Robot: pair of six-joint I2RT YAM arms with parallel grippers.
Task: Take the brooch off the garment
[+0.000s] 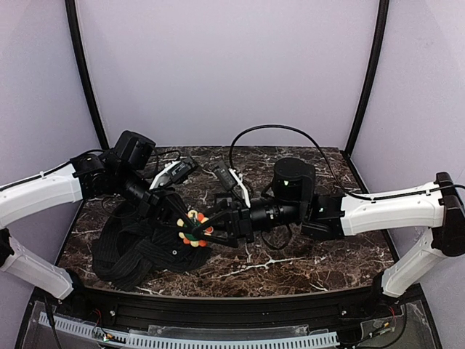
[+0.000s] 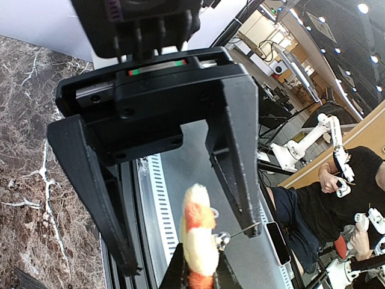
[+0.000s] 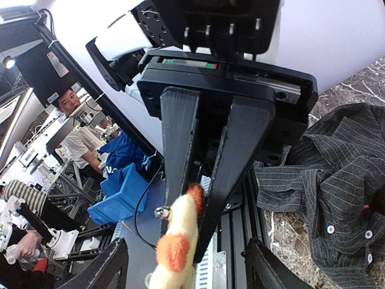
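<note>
A fuzzy flower brooch (image 1: 195, 228) with orange and cream petals is held between the two grippers above the garment. In both wrist views it appears edge-on (image 2: 200, 241), with its metal pin and clasp sticking out. My left gripper (image 1: 182, 222) is shut on the brooch. My right gripper (image 1: 221, 225) is beside it from the right; in the left wrist view its fingers (image 2: 237, 156) stand apart around the pin side, the thin pin reaching toward one fingertip. The dark pinstriped garment lies on the table below, at the left.
The marble table (image 1: 305, 269) is clear at the centre front and right. Both arms meet closely over the left-middle of the table. A metal front rail (image 1: 232, 340) runs along the near edge.
</note>
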